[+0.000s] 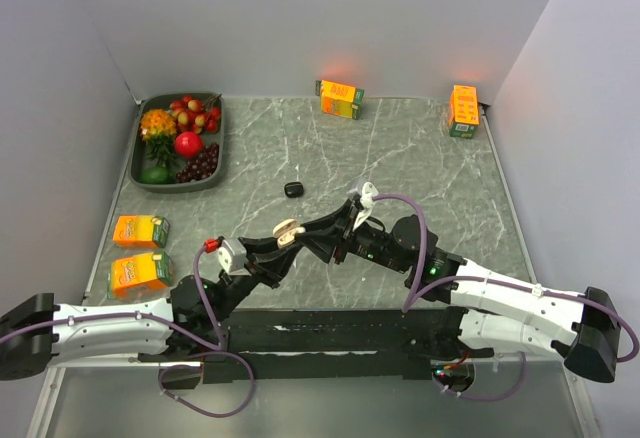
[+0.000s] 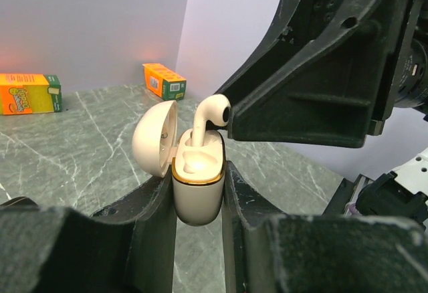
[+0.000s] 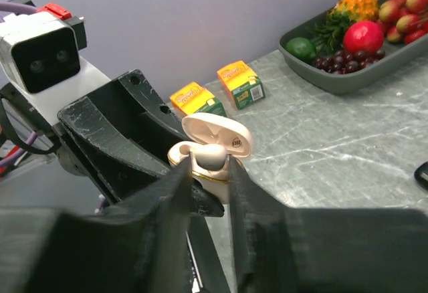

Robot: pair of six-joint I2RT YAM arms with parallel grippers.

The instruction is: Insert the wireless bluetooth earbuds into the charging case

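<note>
The cream charging case (image 2: 197, 192) is held upright between the fingers of my left gripper, its lid (image 2: 152, 139) open. A white earbud (image 2: 208, 116) stands in one slot of the case, stem down; the other slot shows empty. The tip of my right gripper is right at that earbud's head; in the right wrist view its blurred fingers reach up to the bud (image 3: 211, 154), and whether they touch it is unclear. A small black object (image 1: 294, 189) lies on the marble table behind the grippers.
A grey tray of fruit (image 1: 177, 175) sits at the back left. Orange boxes lie at the left (image 1: 141, 231), back (image 1: 340, 99) and back right (image 1: 463, 111). The right of the marble table (image 1: 420, 178) is clear except for the back right orange box.
</note>
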